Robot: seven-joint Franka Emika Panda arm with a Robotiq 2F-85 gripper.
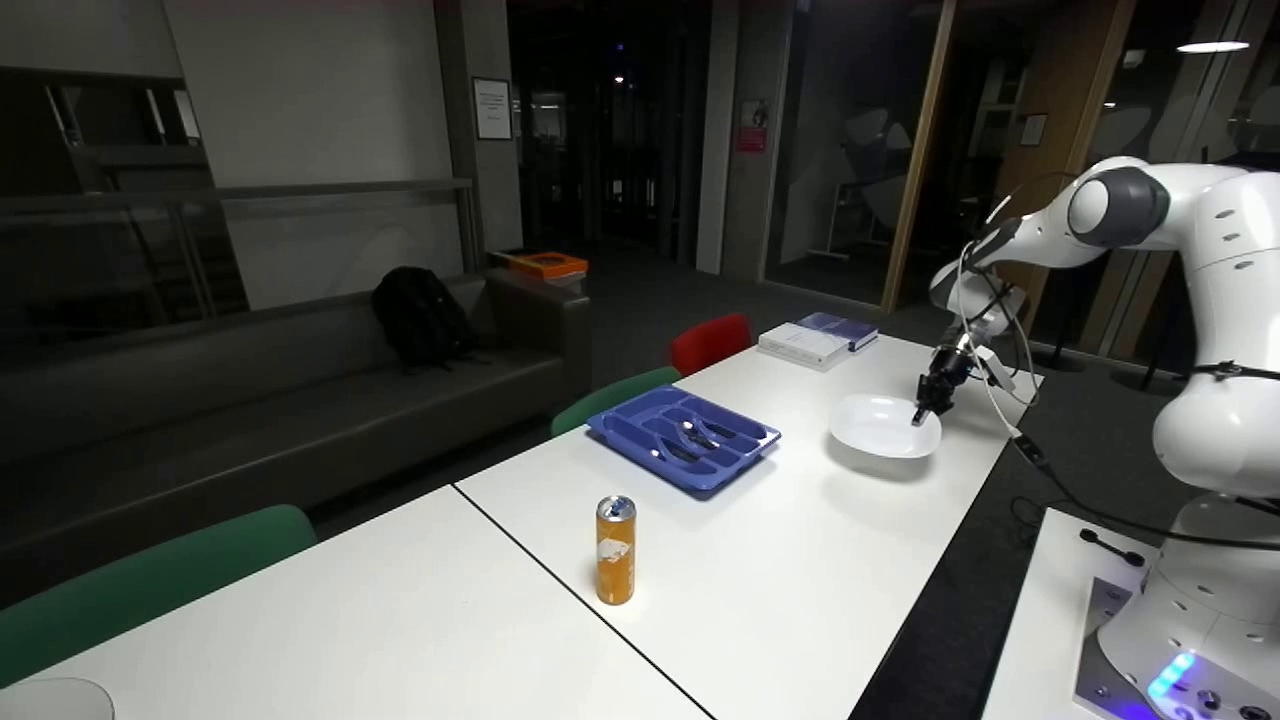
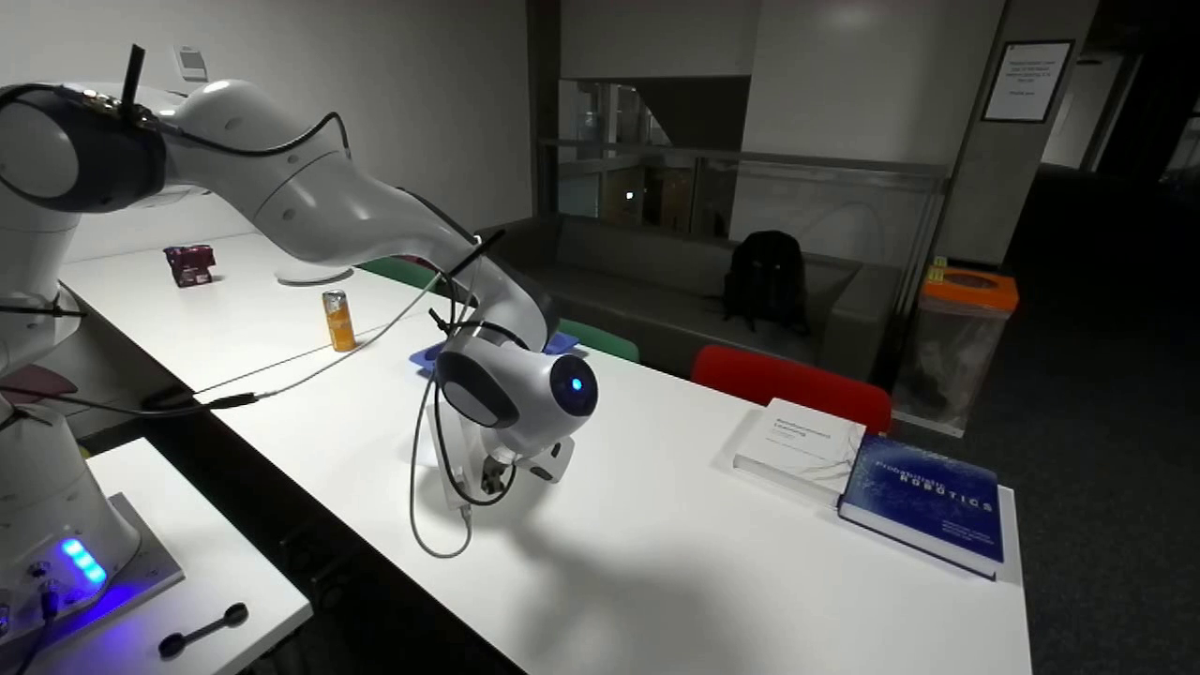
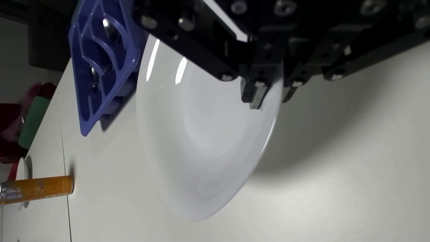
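A shallow white plate (image 1: 873, 426) is tilted just over the right part of the table. My gripper (image 1: 926, 408) is shut on its rim at the side nearest the arm. In the wrist view, one fingertip (image 3: 254, 96) lies against the inner face of the plate (image 3: 209, 117) and the other is behind the rim. Between plate and tabletop a shadow shows; whether the plate's underside touches cannot be told. In exterior view 2 the arm hides most of the plate and the fingers.
A blue cutlery tray (image 1: 684, 434) with several utensils stands left of the plate. An orange can (image 1: 615, 552) is upright nearer the camera. Two books, one white (image 2: 800, 444) and one blue (image 2: 924, 495), lie at the table's far end. The tabletop between is clear.
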